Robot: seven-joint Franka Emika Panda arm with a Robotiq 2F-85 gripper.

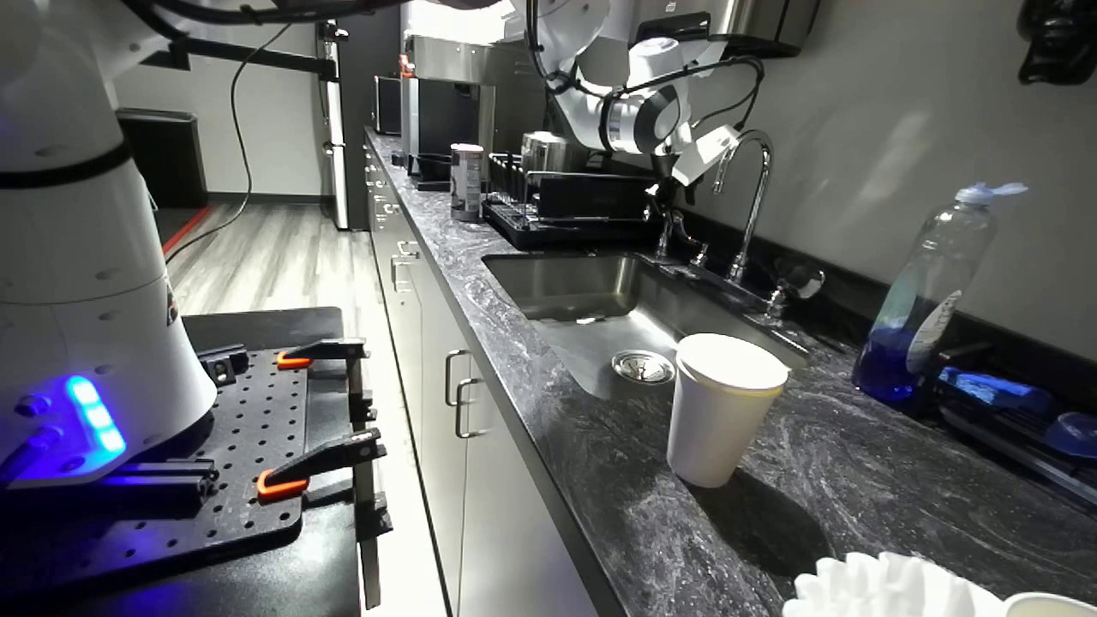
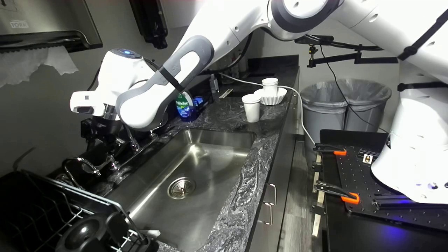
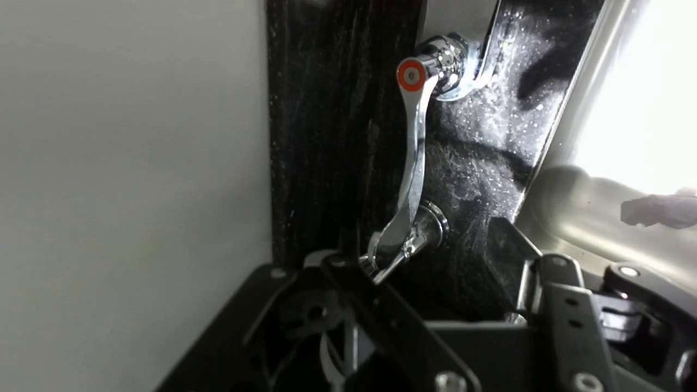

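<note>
In the wrist view my gripper stands open, one finger toward the wall and the other toward the sink. A chrome faucet lever [image 3: 413, 153] with a red ring at its pivot reaches down beside the wall-side finger; its lower end is partly hidden there, and I cannot tell whether they touch. A round chrome fitting [image 3: 431, 225] shows between the fingers. Exterior view 1 has the hand low at the back of the sink, left of the curved faucet spout [image 1: 763, 190]. The sink [image 2: 210, 168] is empty apart from its drain and a small scrap of something.
A black dish rack [image 1: 591, 206] borders the sink's far side. On the near counter stand a white cup [image 1: 722, 411] and a bottle of blue soap [image 1: 915, 319]. The wall [image 3: 137, 196] and dark backsplash [image 3: 313, 130] lie close beside the gripper.
</note>
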